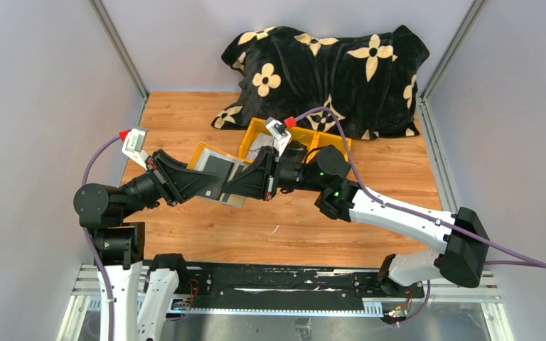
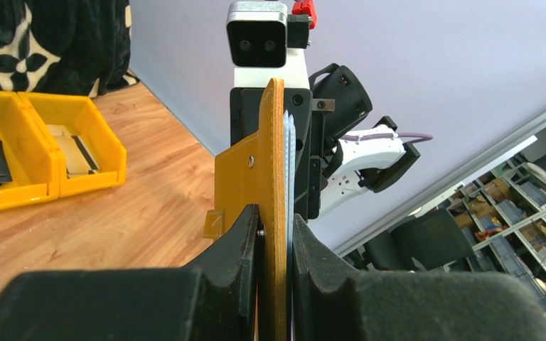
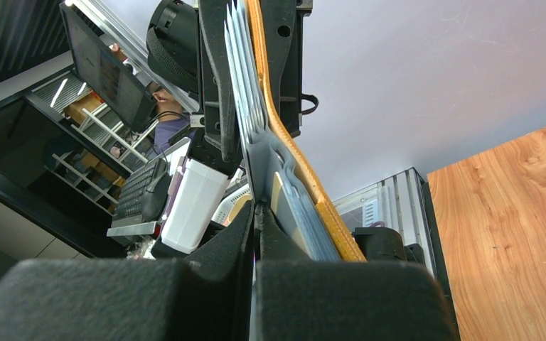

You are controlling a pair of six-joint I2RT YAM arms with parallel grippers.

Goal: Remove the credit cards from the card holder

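Observation:
An orange-backed card holder (image 2: 272, 163) with several clear sleeves stands on edge between the fingers of my left gripper (image 1: 212, 183), which is shut on it. From above, a dark card (image 1: 215, 166) shows inside the sleeves. My right gripper is shut at the sleeve side of the holder, its fingertips touching or very near one fanned-out sleeve (image 3: 259, 170). Whether something thin lies between those fingertips, I cannot tell. In the right wrist view, a pale card edge (image 3: 278, 199) shows between the sleeves, beside the fingers.
Behind the right arm, a yellow divided bin (image 1: 257, 125) holds flat pale and dark pieces. A black flowered cushion (image 1: 320, 67) leans at the back wall. The wooden tabletop (image 1: 284, 238) in front is clear except for a small white scrap (image 1: 276, 229).

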